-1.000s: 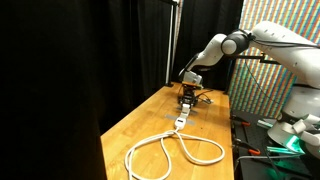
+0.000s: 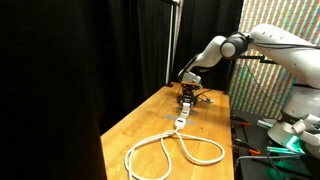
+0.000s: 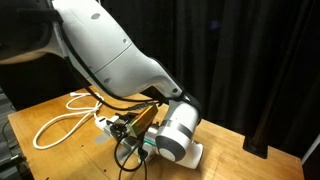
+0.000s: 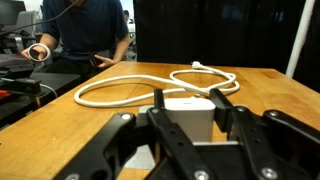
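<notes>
My gripper is shut on a white block-like piece (image 4: pixel 190 112), which fills the gap between the dark fingers in the wrist view. Its lower part is hidden by the gripper. In exterior view 1 the gripper (image 2: pixel 186 97) is at the far part of the table, above the end of a white strip-like thing (image 2: pixel 180 123). Whether the held piece is part of that strip, I cannot tell. A white cord (image 2: pixel 130 160) loops over the table from near the strip. Exterior view 2 shows the gripper (image 3: pixel 117 128) low over the table, its fingertips partly covered by the arm.
The wooden table (image 2: pixel 130 135) is mostly bare apart from the looped cord. A small black object (image 3: pixel 256 147) stands on it at the right in exterior view 2. Dark curtains (image 3: pixel 230 60) hang behind. In the wrist view a person (image 4: pixel 90 35) is beyond the table.
</notes>
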